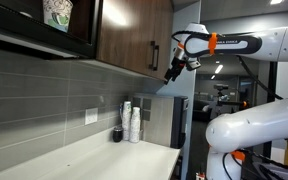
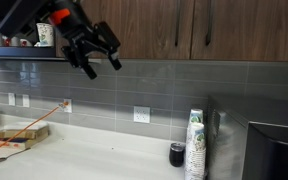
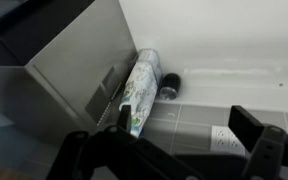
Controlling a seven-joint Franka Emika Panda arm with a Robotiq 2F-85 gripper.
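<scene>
My gripper (image 1: pixel 171 74) is raised high beside the brown wall cabinet (image 1: pixel 129 35), well above the counter. In the wrist view its two dark fingers (image 3: pixel 254 140) stand wide apart, with nothing held between them. Exterior view 2 shows the gripper (image 2: pixel 103 67) in front of the cabinet's lower edge, its two tips apart. Far below are patterned paper-cup stacks (image 2: pixel 195 145) and a small black tumbler (image 2: pixel 177 155). The wrist view looks down on the cup stack (image 3: pixel 141 88) and tumbler (image 3: pixel 170 86), both clear of my fingers.
A steel box-like appliance (image 2: pixel 246 125) stands right of the cups. Cups, including a patterned cup (image 1: pixel 58 13), sit on the open shelf (image 1: pixel 29 35). An orange cord (image 2: pixel 32 124) runs from the wall at left. Much of the white counter (image 1: pixel 94 160) is bare.
</scene>
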